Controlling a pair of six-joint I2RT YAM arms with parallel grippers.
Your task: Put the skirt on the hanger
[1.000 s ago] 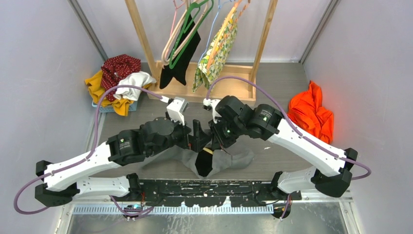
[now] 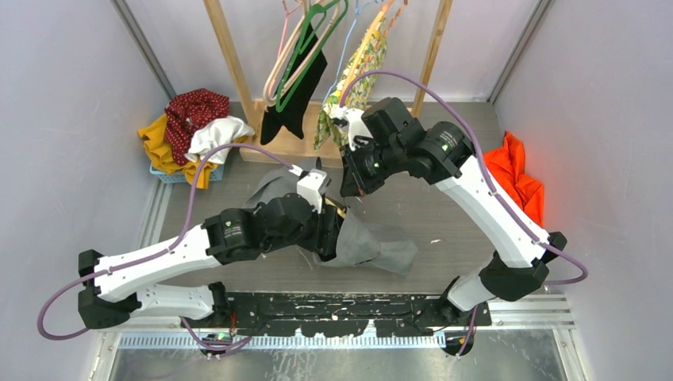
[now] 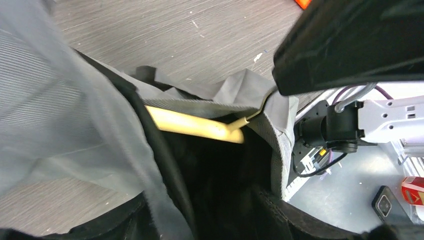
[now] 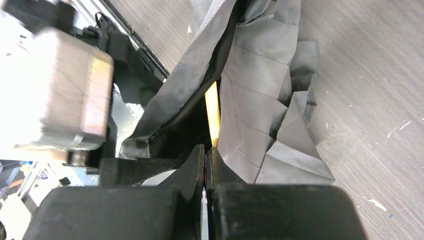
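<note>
The grey skirt [image 2: 377, 248] lies spread on the floor, its dark waist opening held up in the left wrist view. Inside that opening lies the yellow hanger [image 3: 195, 123], a thin hook wire running from its end over the cloth edge. My right gripper is shut at the hanger's end, at its hook; the wire between the fingers is barely visible. My left gripper is at the opening, its fingers [image 3: 112, 220] apart and a grey waist edge hanging between them. In the top view, the left gripper hides most of the hanger.
Behind stands a wooden rack [image 2: 228, 51] with hangers, a black garment [image 2: 300, 95] and a patterned garment [image 2: 367, 67]. A clothes basket [image 2: 168, 175] sits back left, an orange cloth [image 2: 516, 176] at right. Bare floor [image 2: 452, 214] lies right of the skirt.
My left gripper came to the right, over the skirt's opening. The right gripper has risen and moved back a little. The opening, visible from above before, is now mostly covered by the left gripper.
</note>
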